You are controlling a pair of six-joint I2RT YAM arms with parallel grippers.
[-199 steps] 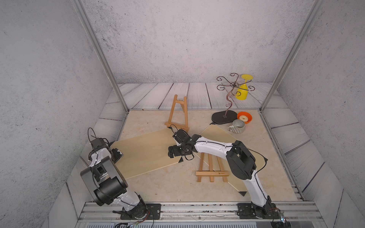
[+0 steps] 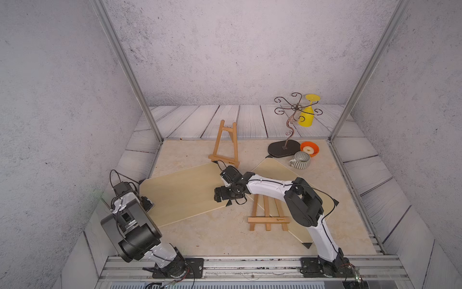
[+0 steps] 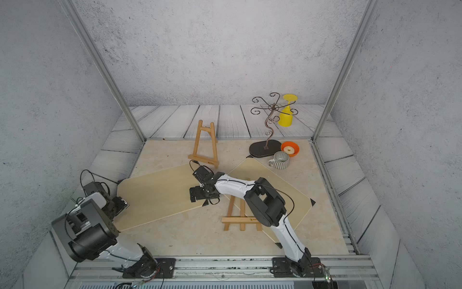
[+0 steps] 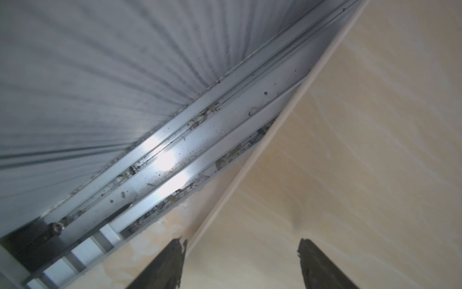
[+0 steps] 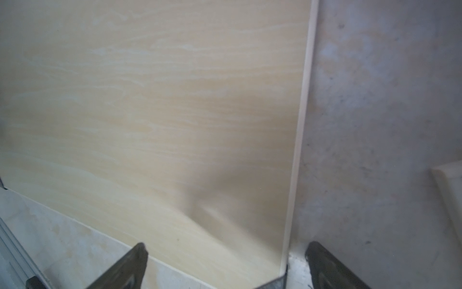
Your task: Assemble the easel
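A pale board [image 2: 178,192] lies on the left of the table, with my left gripper low at its left edge, part open, nothing visible between its fingers. My right gripper is open over the board's right end, near a corner, nothing visible between its fingers. A second board [image 3: 284,192] lies angled at right, partly hidden by my right arm. A small wooden easel [image 2: 216,144] stands at the back centre. Another wooden easel frame [image 2: 267,219] is at the front right, partly on that board, under my right arm.
At back right are a metal scroll stand [image 2: 279,148] on a black base, a yellow glass [image 2: 306,120], an orange bowl [image 2: 313,151] and a striped mug [image 2: 300,162]. Metal rails [image 4: 168,154] and wall run along the left edge. Bare table shows at front centre.
My left gripper and its wrist have shifted slightly at the left edge of the board. The right arm is almost still, and the boards and easels have not moved.
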